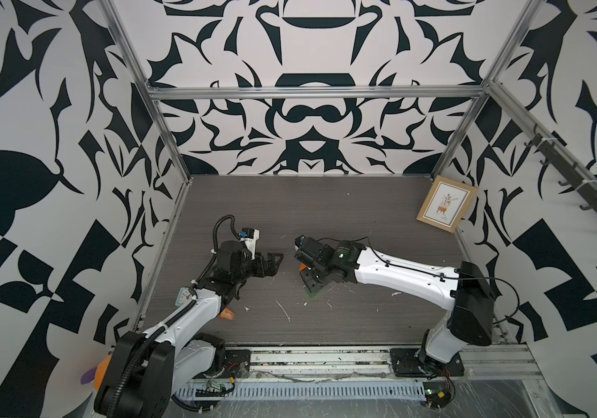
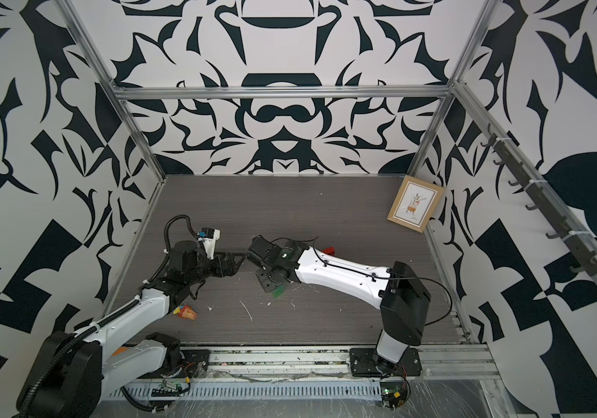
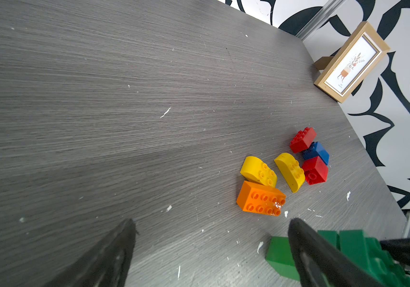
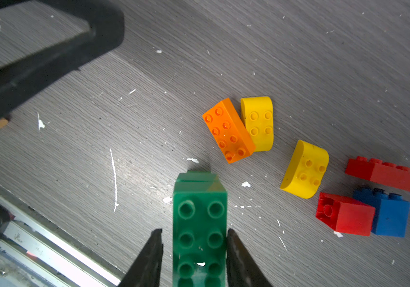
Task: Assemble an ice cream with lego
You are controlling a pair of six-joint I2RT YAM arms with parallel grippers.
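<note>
In the right wrist view, my right gripper straddles a green brick stack (image 4: 200, 215), studs facing the camera. Its left finger (image 4: 154, 260) stands slightly apart from the green side; the right one is at or very near the other side. The left wrist view shows part of the green bricks (image 3: 281, 256) behind a dark finger. My left gripper hangs open above the table with nothing in it. Beyond the green stack lie an orange brick (image 4: 228, 130), two yellow curved bricks (image 4: 258, 122), two red bricks (image 4: 389, 176) and a blue brick (image 4: 382, 210).
A framed picture (image 1: 446, 203) leans in the back right corner. Small orange-red pieces (image 2: 185, 312) lie near the left arm, partly covered by it. The table's back half (image 1: 298, 202) is otherwise clear. Both grippers are close together at mid-table.
</note>
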